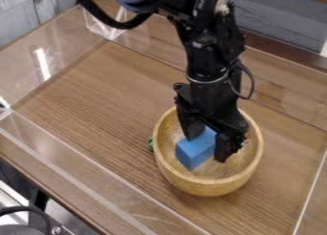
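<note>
My black gripper (209, 126) reaches down from the top into a light wooden bowl (205, 181) standing on the tabletop. Its fingers are around the upper part of a blue block (194, 155) lying in the bowl. The dark fingers hide part of the block, and I cannot tell whether they grip it.
The wooden table (83, 105) is largely clear to the left. A small green object (151, 144) sits just left of the bowl. A grey wall edge runs along the top right, and dark cables loop at the top left and bottom left.
</note>
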